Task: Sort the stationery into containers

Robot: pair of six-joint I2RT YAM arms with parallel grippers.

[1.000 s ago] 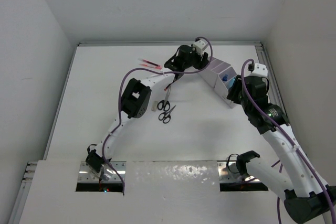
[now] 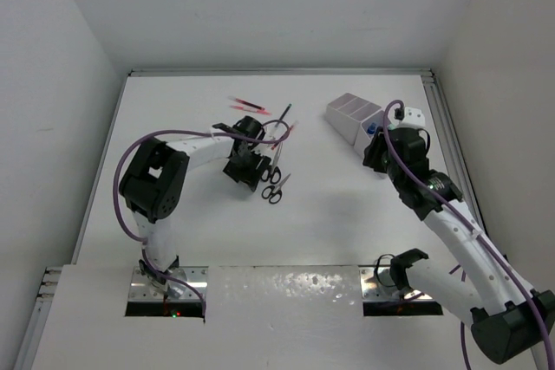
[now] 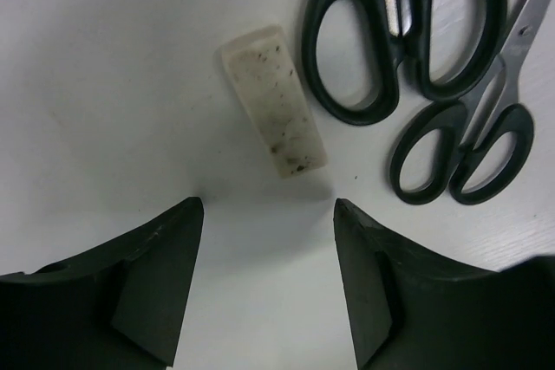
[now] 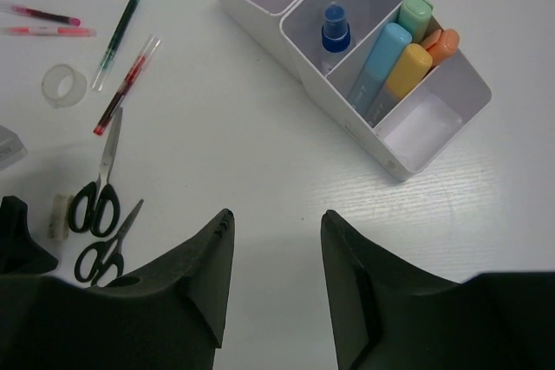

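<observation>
My left gripper is open, low over the table just short of a pale eraser-like block (image 3: 273,101), with two pairs of black-handled scissors (image 3: 364,101) (image 3: 499,166) beside it. Pens in green (image 4: 118,39), red (image 4: 126,86) and pink (image 4: 48,31) lie at the back, near a tape roll (image 4: 63,85). My right gripper hangs near the white compartment container (image 4: 364,132), its fingers apart with nothing between them. The container holds a blue-capped bottle (image 4: 336,32) and blue (image 4: 380,65), yellow (image 4: 408,71), green and orange items.
The table's front and left side are clear. White walls enclose the table on the back and sides.
My left arm has swung from beside the container, across the back, down to the block and scissors. The right arm has shifted slightly left.
</observation>
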